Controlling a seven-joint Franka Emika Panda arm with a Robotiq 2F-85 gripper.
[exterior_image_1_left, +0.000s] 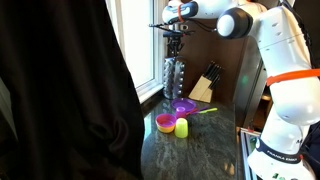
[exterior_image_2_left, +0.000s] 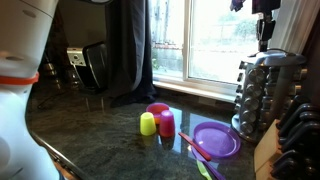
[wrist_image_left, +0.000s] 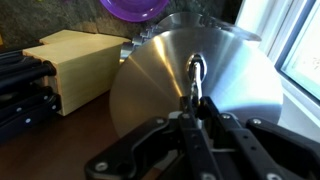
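Observation:
A tall spice rack with a round metal top stands by the window at the back of the counter. The wrist view looks down on its shiny silver top, where a narrow metal handle rises from the middle. My gripper is shut on that handle, the dark fingers close together around its near end. From the side, the gripper sits directly above the rack, which stands upright. The exact contact between fingers and handle is partly hidden.
Beside the rack is a wooden knife block with black-handled knives. A purple plate, a red utensil, a yellow cup, a pink cup and a pink-and-orange bowl occupy the counter. Its near part is clear.

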